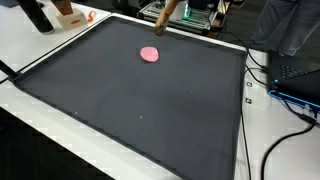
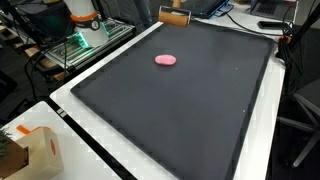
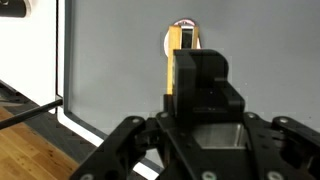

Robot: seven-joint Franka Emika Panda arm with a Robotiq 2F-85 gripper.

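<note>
In the wrist view, my gripper is shut on a tan, wood-coloured object (image 3: 174, 48) that projects past its dark fingers. Behind that object shows a pale round disc (image 3: 185, 21), partly covered. A pink disc (image 1: 149, 54) lies flat near the far edge of the dark board in the first exterior view, and the same pink disc (image 2: 165, 60) appears in the second. Close to it, a tan piece (image 1: 167, 13) reaches down from the top edge of the first exterior view. The gripper body cannot be made out in either exterior view.
The dark board (image 1: 130, 105) is bare apart from the disc, with a white table border (image 2: 130, 152) around it. In the second exterior view a brown block (image 2: 174, 17) shows by the board's far edge. Cables (image 1: 280, 125) run along the right side.
</note>
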